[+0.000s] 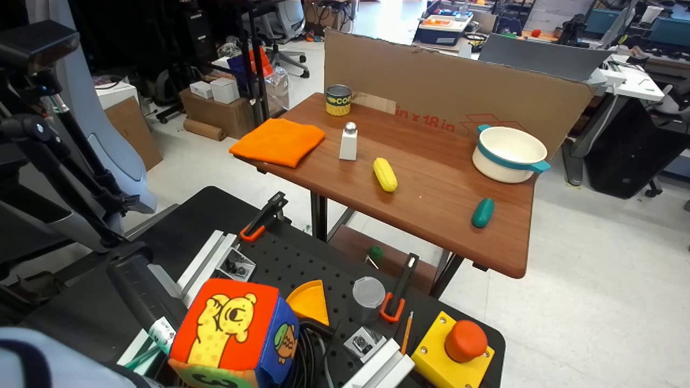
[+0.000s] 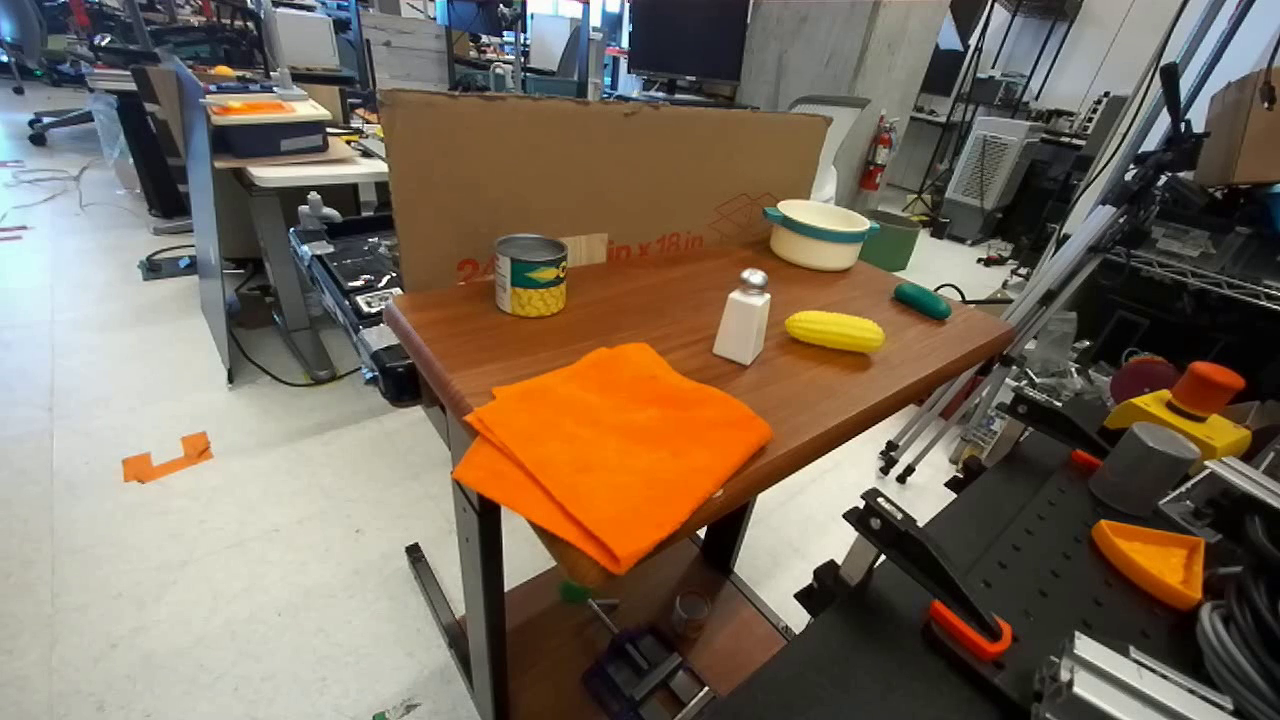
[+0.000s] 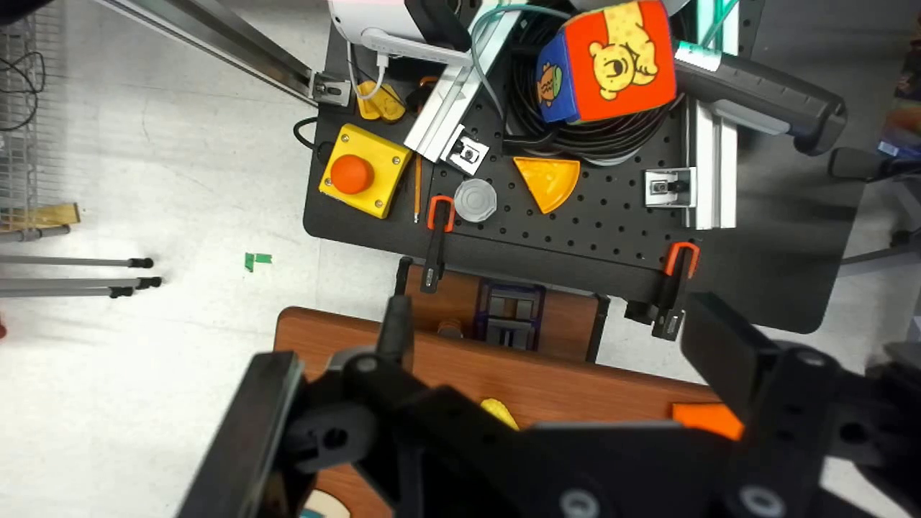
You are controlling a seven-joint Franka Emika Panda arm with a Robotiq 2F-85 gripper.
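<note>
My gripper shows only in the wrist view, its dark fingers spread wide with nothing between them. Neither exterior view has it over the brown table [image 1: 427, 171]. A yellow corn cob [image 1: 385, 175] lies near the table's middle, beside an upright white shaker [image 1: 349, 143]. Toward the right end are a green oblong item [image 1: 483, 213] and a cream pot with teal handles [image 1: 509, 155]. The pot looks empty inside. A folded orange cloth [image 2: 618, 450] hangs slightly over the table's edge, and a corn can [image 2: 530, 277] stands at the back.
A cardboard sheet [image 1: 453, 81] walls off the table's rear edge. The black pegboard bench [image 3: 552, 226] carries clamps, a plush cube [image 3: 617, 65] and a red stop button [image 3: 351, 173]. A gap separates bench and table. Table space between corn and pot is clear.
</note>
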